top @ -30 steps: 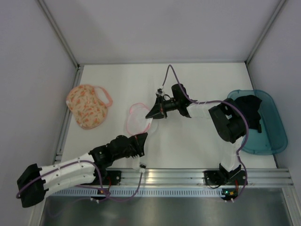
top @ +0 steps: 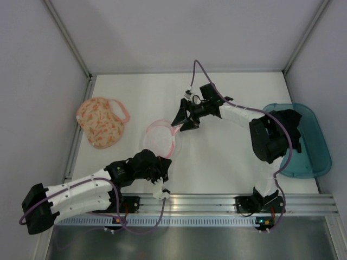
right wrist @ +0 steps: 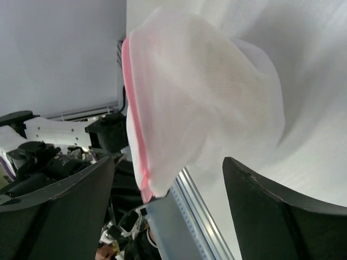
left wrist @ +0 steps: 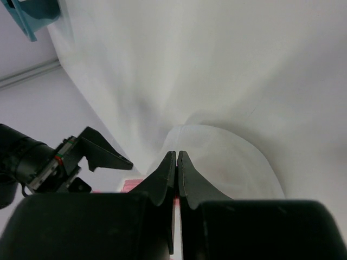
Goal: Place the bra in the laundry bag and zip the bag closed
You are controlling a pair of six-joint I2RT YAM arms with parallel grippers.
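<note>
A white mesh laundry bag with a pink zipper edge [top: 160, 138] lies at the table's middle left, also filling much of the right wrist view [right wrist: 200, 92]. My left gripper is shut on the bag's near end by the pink strip. My right gripper [top: 185, 118] is open just beyond the bag's far end; in its wrist view the fingertips [right wrist: 244, 179] stand apart with the bag below and between them. An orange patterned piece with a pink strap [top: 100, 122] lies at the left; whether it is the bra is unclear.
A teal bin [top: 303, 162] holding black cloth [top: 287, 122] stands at the right. The white table [top: 217, 151] is clear between bag and bin, and at the back. The metal frame edge runs along the front.
My right gripper has opened and moved slightly away from the bag's far end. My left gripper has shifted a little, still on the bag.
</note>
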